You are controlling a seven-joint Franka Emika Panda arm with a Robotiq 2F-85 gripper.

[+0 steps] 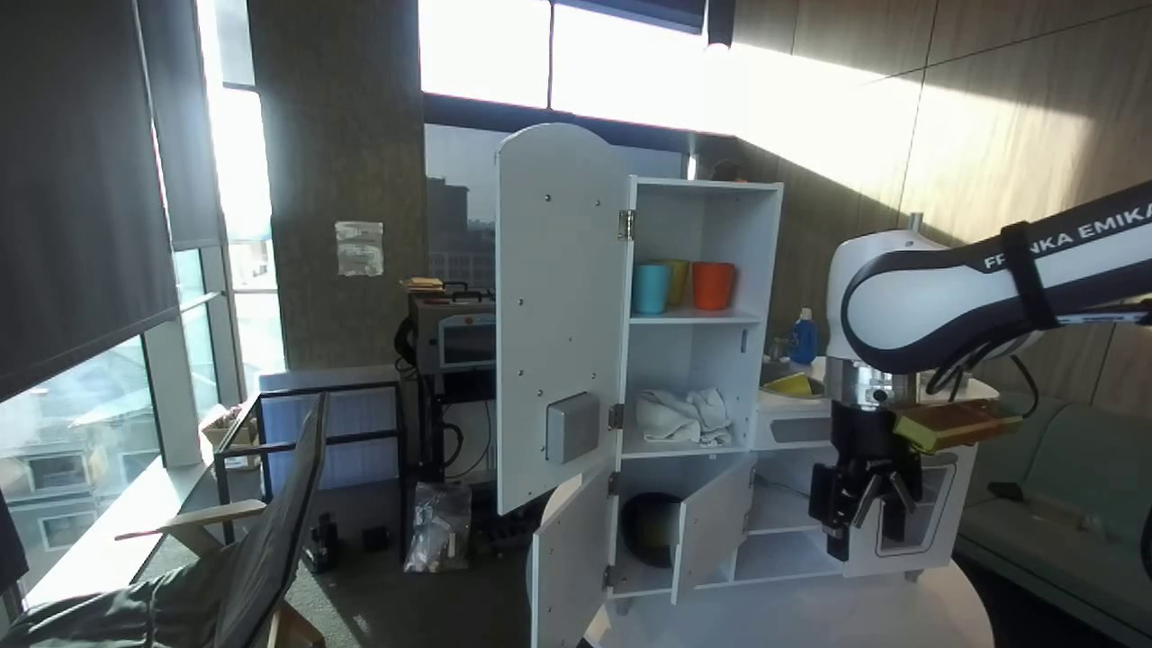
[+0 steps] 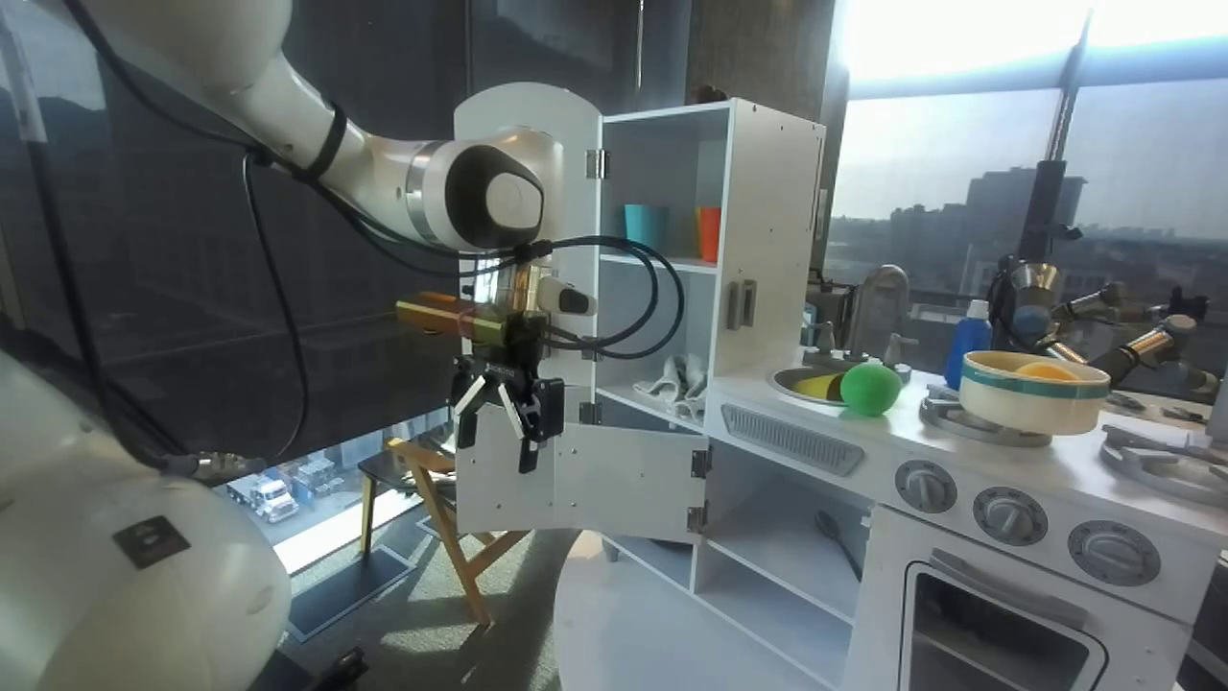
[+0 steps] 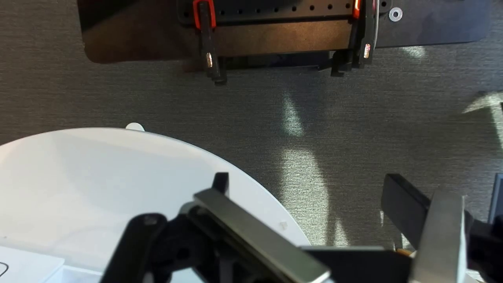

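Observation:
My gripper [image 1: 864,524] hangs pointing down in front of the white play kitchen, clear of every surface. Its two fingers stand well apart in the wrist view, so the gripper is open, with only floor and the edge of the round white table [image 3: 118,169] showing between them. On the upper shelf of the cabinet are a blue cup [image 1: 651,288], an orange cup [image 1: 713,286] and, partly hidden, a yellow cup [image 1: 678,283]. White cloth [image 1: 686,416] lies on the middle shelf. A dark round bowl [image 1: 648,529] leans in the bottom compartment.
The tall cabinet door [image 1: 556,313] and lower doors [image 1: 572,567] stand swung out. A green ball [image 2: 871,390] rests by the sink [image 2: 794,386]. On the stove is a cream pot [image 2: 1030,397] holding something orange, with a blue bottle [image 2: 969,344] behind.

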